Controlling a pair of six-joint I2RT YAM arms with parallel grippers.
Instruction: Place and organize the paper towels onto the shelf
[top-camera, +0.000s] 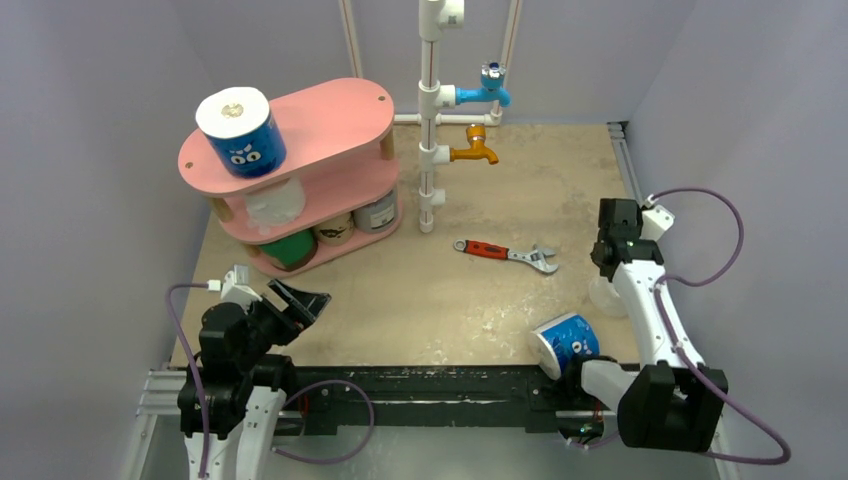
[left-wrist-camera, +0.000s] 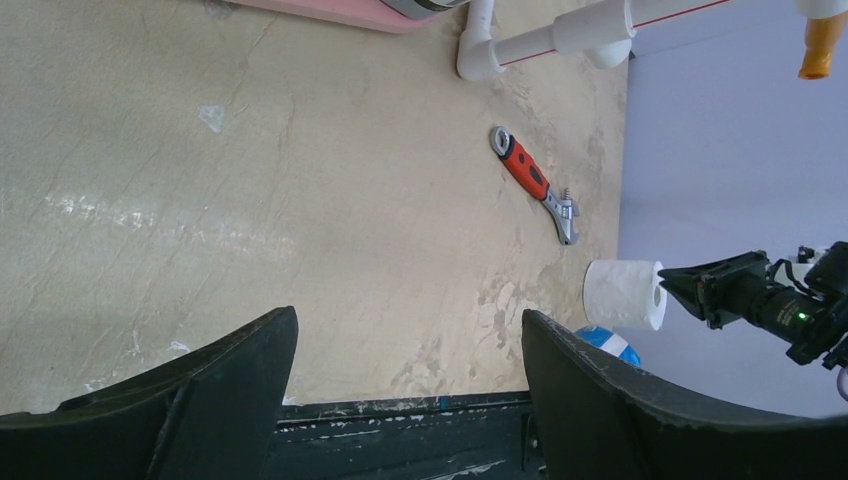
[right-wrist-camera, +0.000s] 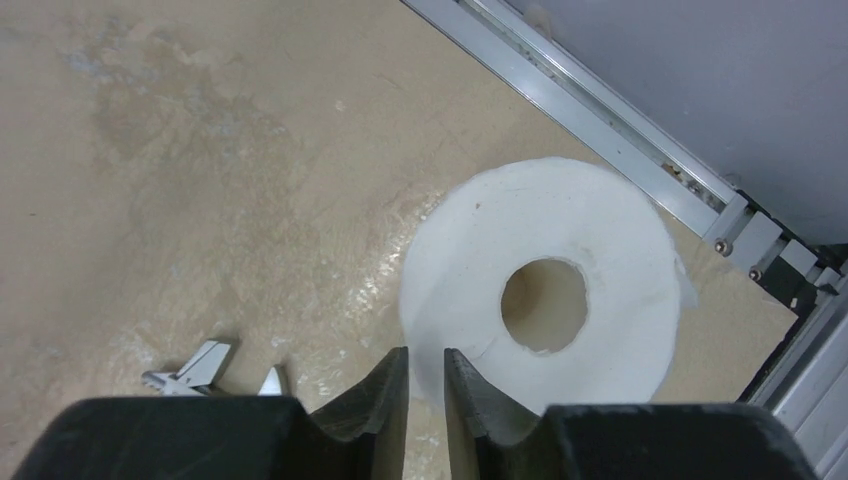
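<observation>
A white paper roll (right-wrist-camera: 460, 250) stands upright at the table's right, mostly behind my right arm from above; my right gripper is over its near rim, fingers slightly apart with nothing visible between them. A blue-wrapped roll (top-camera: 570, 340) lies on its side at the front right. My left gripper is open and empty at the front left, near the pink shelf (top-camera: 330, 130). Another blue roll (top-camera: 250, 150) stands on the shelf's top, with a white package on the middle level.
A wrench (top-camera: 505, 254) lies mid-table right of the white pipe stand (top-camera: 428, 180) with two taps. Tins (top-camera: 376, 215) fill the shelf's bottom level. A metal rail (right-wrist-camera: 560, 100) runs along the right edge. The front middle is clear.
</observation>
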